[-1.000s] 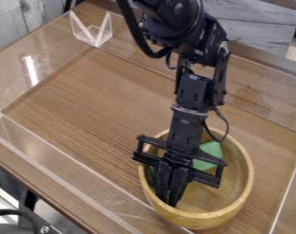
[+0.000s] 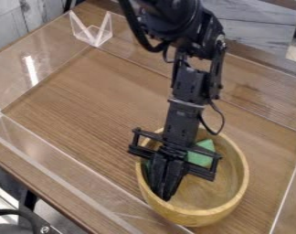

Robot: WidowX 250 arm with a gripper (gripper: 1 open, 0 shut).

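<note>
A yellow bowl [image 2: 202, 210] sits on the wooden table at the lower middle. A green object [image 2: 205, 153] lies inside it, partly hidden by my arm. My black gripper [image 2: 164, 189] reaches down inside the bowl's left part and looks shut; whether anything is between its fingertips is hard to see.
The wooden table [image 2: 78, 110] is clear to the left and behind the bowl. A clear plastic piece [image 2: 92, 27] stands at the back left. A pale marbled surface [image 2: 254, 27] lies at the back right. Dark cables show at the lower left.
The arm and gripper have shifted slightly left and up in the view over the last second, and the bowl appears shifted slightly with them.
</note>
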